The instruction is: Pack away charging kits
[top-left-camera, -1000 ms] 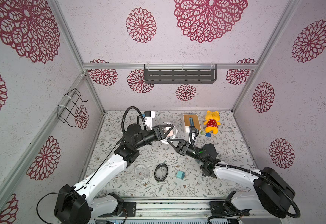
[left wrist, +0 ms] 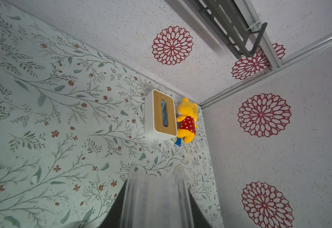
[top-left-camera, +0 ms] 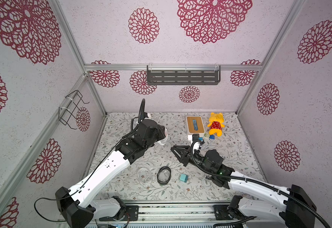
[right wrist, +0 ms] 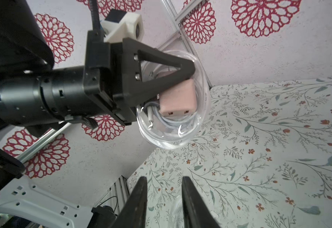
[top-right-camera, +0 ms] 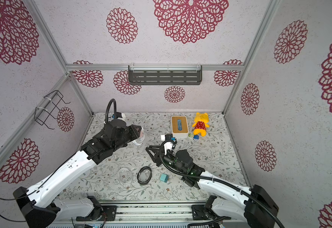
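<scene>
In the right wrist view my left gripper is shut on a clear round container (right wrist: pixel 169 142), which is raised above the table and tilted. A pink charger block (right wrist: pixel 178 99) and a coiled pale cable (right wrist: pixel 153 112) show in it. The same container (left wrist: pixel 156 197) blurs across the bottom of the left wrist view. My right gripper is part open and empty, apart from the container. On the table are a clear round piece (top-left-camera: pixel 144 175), a black-rimmed round container or coil (top-left-camera: pixel 164 176) and a teal cube (top-left-camera: pixel 183 177).
A white box with a wooden top (top-left-camera: pixel 195 125) stands at the back right, a blue item on it. Beside it lie a yellow bear (top-left-camera: pixel 216 124) and a small blue block (top-left-camera: pixel 211 137). A grey shelf (top-left-camera: pixel 183 77) hangs on the back wall. The table's right side is largely clear.
My left gripper has drawn left and turned, carrying the clear container away from the right gripper. The right arm has shifted slightly, its gripper lower. Things on the table have not moved.
</scene>
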